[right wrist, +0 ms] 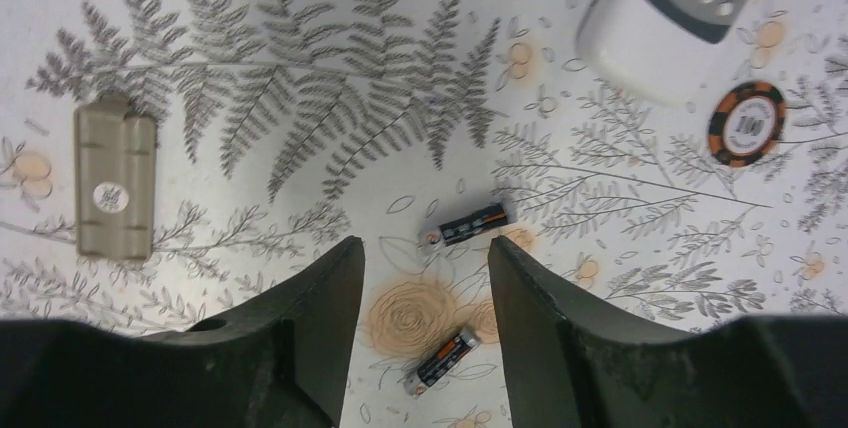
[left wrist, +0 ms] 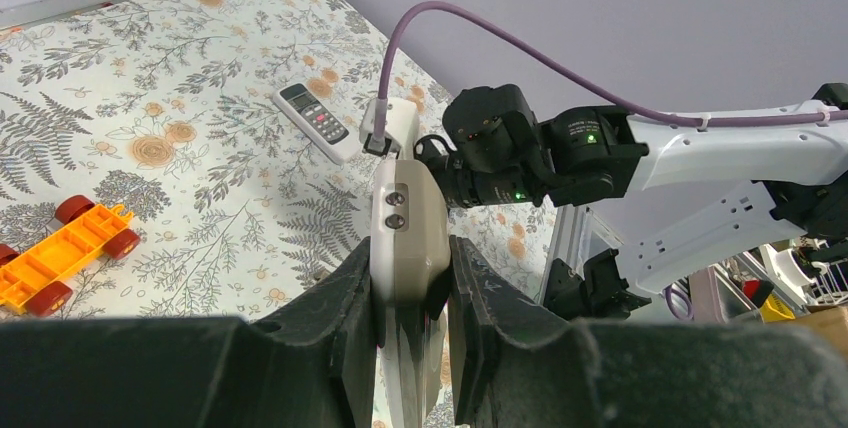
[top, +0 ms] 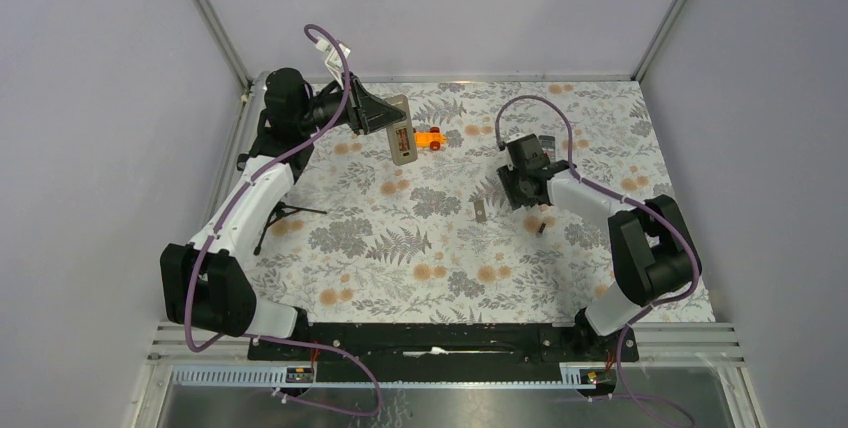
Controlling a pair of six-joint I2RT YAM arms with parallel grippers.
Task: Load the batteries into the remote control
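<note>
My left gripper is shut on the remote control, held raised at the back left, its battery compartment showing in the top view. My right gripper hovers over the table, part open, nothing seen between its fingers. Below it in the right wrist view lie two loose dark batteries, one just beyond the fingertips, another lower down. A grey battery cover lies to their left.
A white remote lies at the back right, with a round chip near it. An orange toy car sits at the back. The front middle of the table is clear.
</note>
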